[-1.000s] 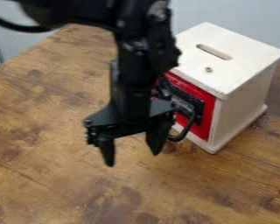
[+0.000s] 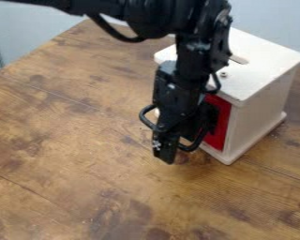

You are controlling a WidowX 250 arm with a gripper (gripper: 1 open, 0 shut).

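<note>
My black gripper (image 2: 172, 141) hangs low over the wooden table, right at the red front (image 2: 219, 124) of a white wooden box (image 2: 253, 103), with cables looped around it. Its arm covers much of the red front and whatever is on it. The fingers point down and are dark against one another; I see nothing held between them. The box has a slot and a small round fitting on its top.
The wooden table (image 2: 65, 150) is bare to the left and in front of the box. A pale wall stands behind.
The gripper has moved back and to the right, up against the box's red front, and now hides more of it. The box has stayed in place.
</note>
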